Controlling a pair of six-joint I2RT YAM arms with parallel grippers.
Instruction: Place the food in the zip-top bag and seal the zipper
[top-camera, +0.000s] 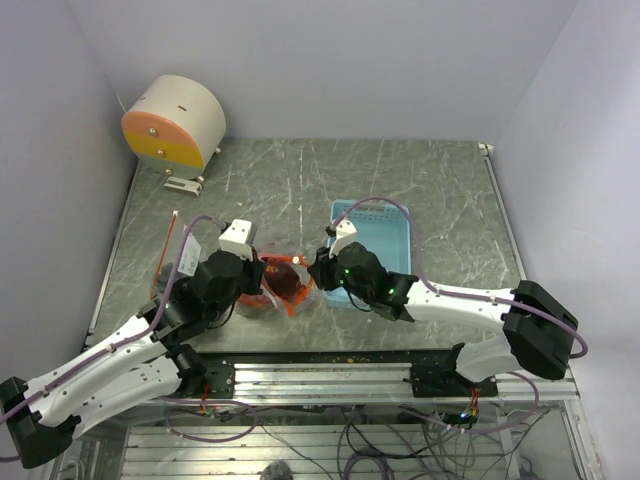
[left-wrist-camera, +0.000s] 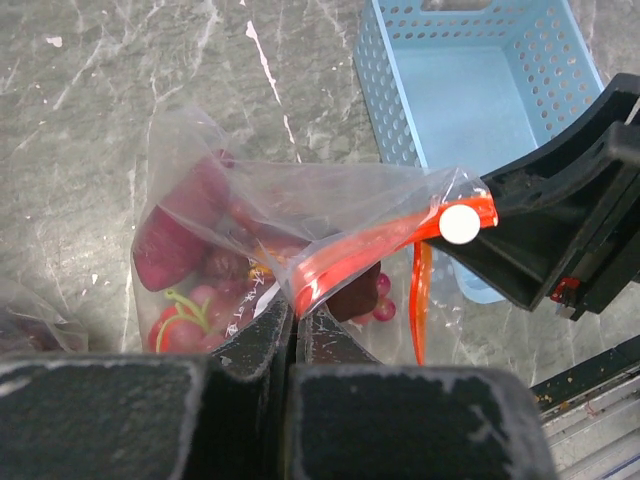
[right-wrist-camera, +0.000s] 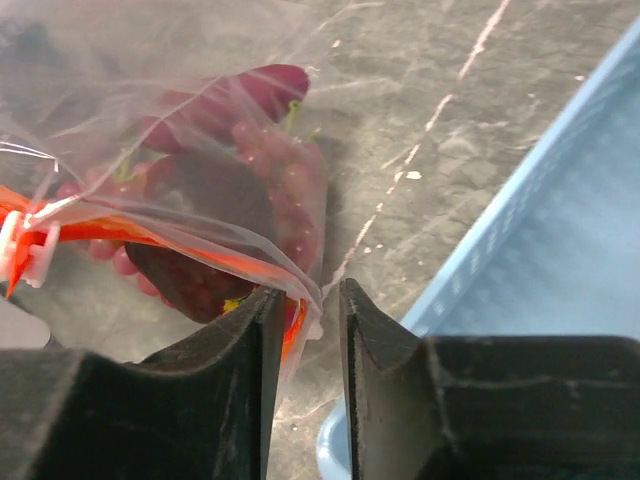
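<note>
The clear zip top bag (left-wrist-camera: 240, 190) has an orange zipper strip (left-wrist-camera: 360, 250) and holds red-purple toy food (left-wrist-camera: 175, 245), including grapes (right-wrist-camera: 285, 180) and a dark round piece (right-wrist-camera: 190, 280). My left gripper is shut on the bag's orange rim. At the rim's other end, near a white round piece (left-wrist-camera: 460, 224), stands my right gripper, part open. The bag's corner with the strip's end lies between its fingertips, close to one finger (right-wrist-camera: 262, 320). Between the two grippers the bag's mouth gapes in the top view.
A light blue basket (top-camera: 398, 235) stands right beside the right gripper, partly under its arm. Another clear bag (left-wrist-camera: 40, 320) shows at the left edge. A cream bread-box-like container (top-camera: 185, 115) sits at the back left. The back of the grey table is otherwise clear.
</note>
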